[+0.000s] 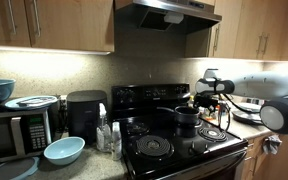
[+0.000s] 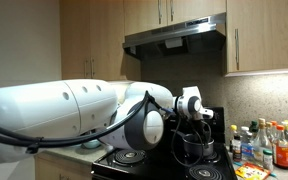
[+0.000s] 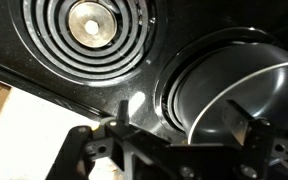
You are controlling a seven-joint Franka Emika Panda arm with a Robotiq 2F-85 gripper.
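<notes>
A dark pot [image 1: 187, 117] stands on the black stove [image 1: 154, 165], towards its back right in exterior view 1. In the wrist view the pot [image 3: 284, 95] fills the right side, its pale rim curving down towards my gripper. The two fingers stand wide apart, so the gripper is open. One finger lies over the pot's opening, while the other is outside it over the stovetop. Part of the rim appears in the gap; whether anything touches it I cannot tell. From exterior view 2, the arm's wrist [image 2: 190, 101] is above the pot [image 2: 196, 143].
An empty coil burner [image 3: 89, 28] lies beside the pot. Several bottles [image 2: 267, 145] crowd the counter beside the stove. Across the stove, clear bottles [image 1: 104, 133], a light blue bowl [image 1: 64, 151] and a microwave [image 1: 14, 135] occupy the counter. The range hood [image 1: 167, 15] hangs above.
</notes>
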